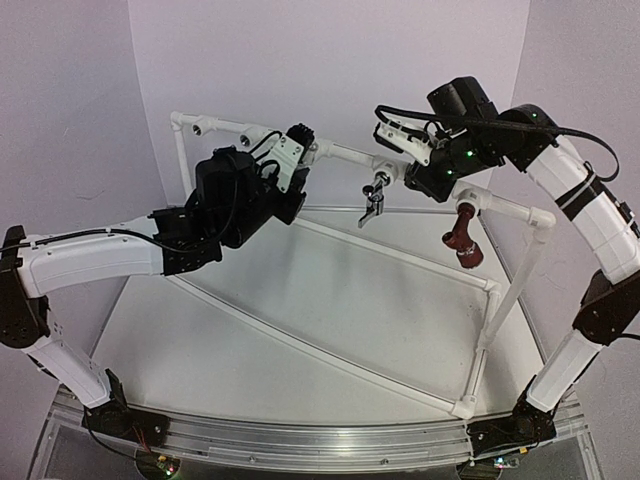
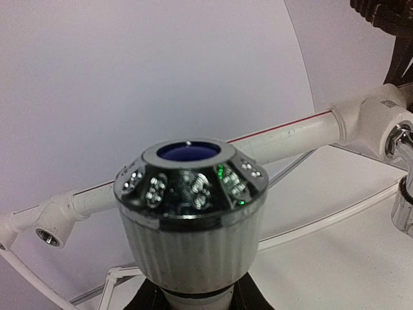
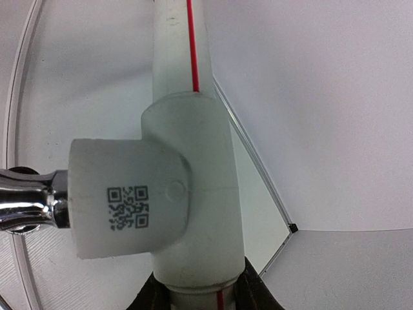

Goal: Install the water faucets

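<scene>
A faucet with a white ribbed body and chrome faceted cap (image 2: 191, 219), a blue disc on its end, fills the middle of the left wrist view. My left gripper is shut on its narrow neck. The faucet hides the pipe behind it, so whether it joins a tee cannot be told. My right gripper is shut on the white pipe (image 3: 197, 229), just below a tee with a QR code. A chrome faucet (image 1: 374, 196) hangs from that tee. Farther right hangs a dark red faucet (image 1: 462, 240).
The upper pipe slants across the back, with empty tee sockets (image 2: 49, 237) on the left. The frame's lower pipe (image 1: 325, 347) crosses the white floor (image 1: 350, 275). The floor inside the frame is clear.
</scene>
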